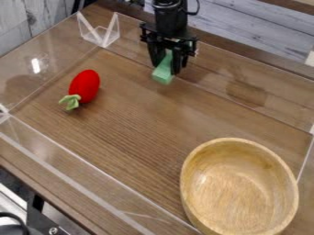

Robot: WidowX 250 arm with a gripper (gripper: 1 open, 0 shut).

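At the top centre, my black gripper [168,60] is shut on a small green object [161,74], held low at the back of the wooden table [135,138]. Part of the object is hidden by the fingers. A red object with a pale green tip [84,88], like a toy vegetable, lies at the left of the table.
A large round wooden bowl [240,188] fills the front right. Clear plastic brackets stand at the back left and left edge. The middle of the table is clear. A pale wall rises beyond the left edge.
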